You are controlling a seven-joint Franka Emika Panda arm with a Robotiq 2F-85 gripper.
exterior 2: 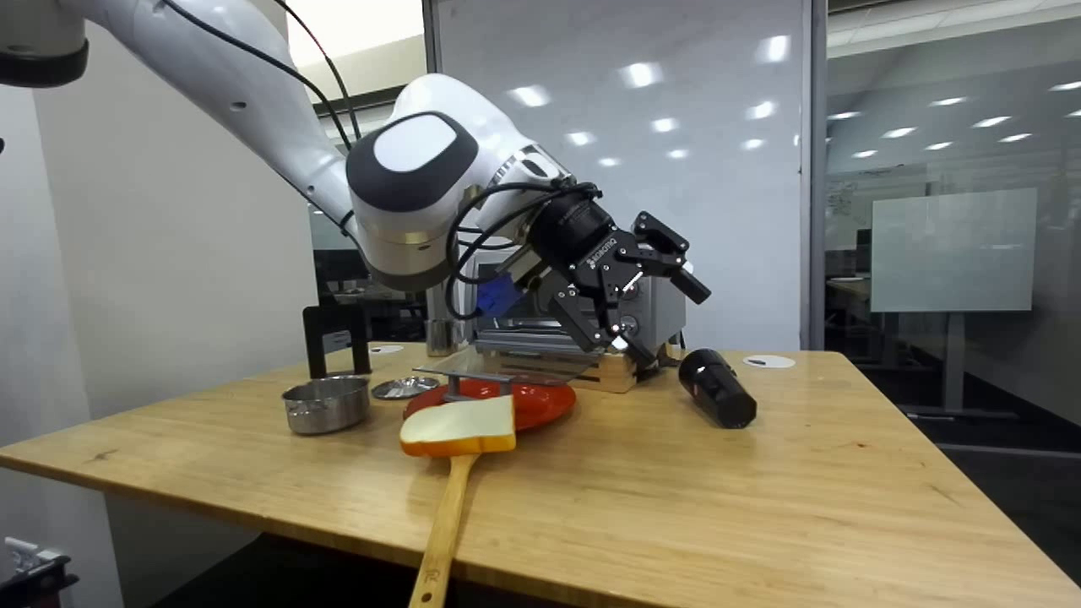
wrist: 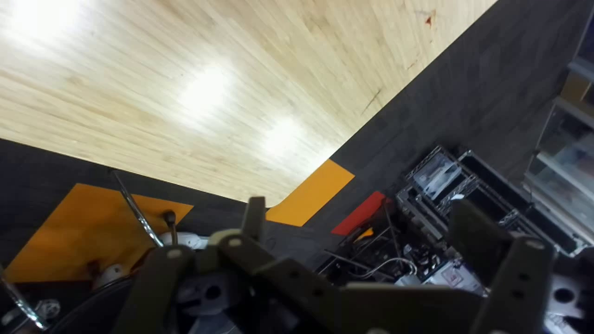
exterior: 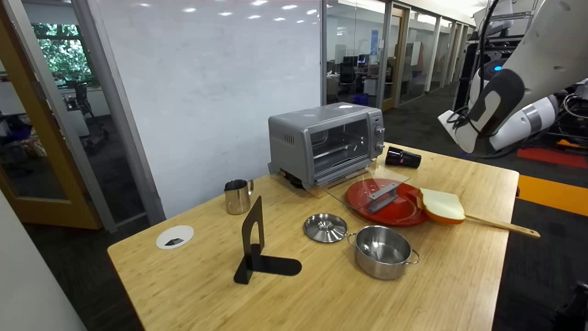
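Observation:
In exterior view 2 my gripper [exterior 2: 668, 320] hangs above the table, tilted to the right, its fingers wide apart and empty. The wrist view also shows the gripper open, with floor and distant equipment behind the gap. From exterior view 1 only the arm [exterior: 504, 110] is visible. A toaster oven [exterior: 328, 143] stands at the back, its glass door lowered over a red plate [exterior: 405, 212]. Toy bread [exterior: 442, 206] rests by the plate on a wooden-handled tool [exterior: 504, 224]. A black cylinder [exterior 2: 717, 388] lies right of the oven.
A steel pot [exterior: 381, 259], its lid [exterior: 325, 228], a metal pitcher [exterior: 238, 198] and a black bookend [exterior: 253, 242] occupy the other side. In exterior view 2 the table's front right [exterior 2: 811, 496] is bare. The lowered glass door juts forward.

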